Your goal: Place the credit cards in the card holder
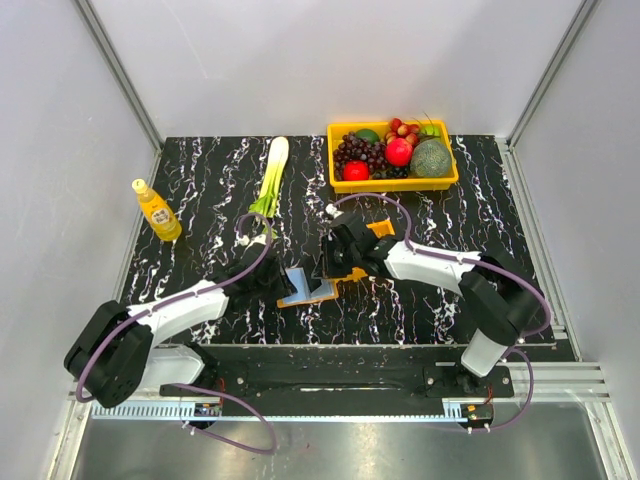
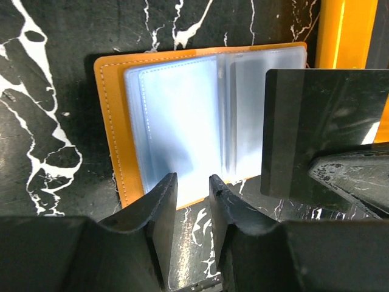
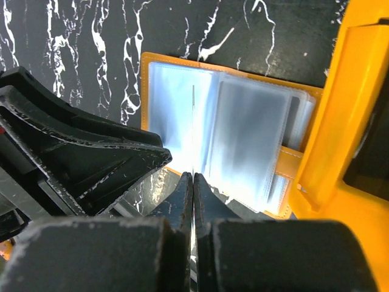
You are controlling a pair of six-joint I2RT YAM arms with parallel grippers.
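The open card holder [image 1: 308, 296], orange with clear sleeves, lies on the dark marbled surface. In the left wrist view my left gripper is part open over the holder's lower edge, with nothing visible between its fingers. In that view a dark card [image 2: 322, 97] is held over the holder's right part by my right gripper. In the right wrist view that gripper is shut on the card, seen edge-on as a thin line above the sleeves [image 3: 246, 140].
An orange tray-like object [image 3: 334, 182] lies right of the holder. A yellow fruit basket [image 1: 448, 175] is at the back, celery [image 1: 270, 180] behind the holder, a yellow bottle [image 1: 160, 210] at the left.
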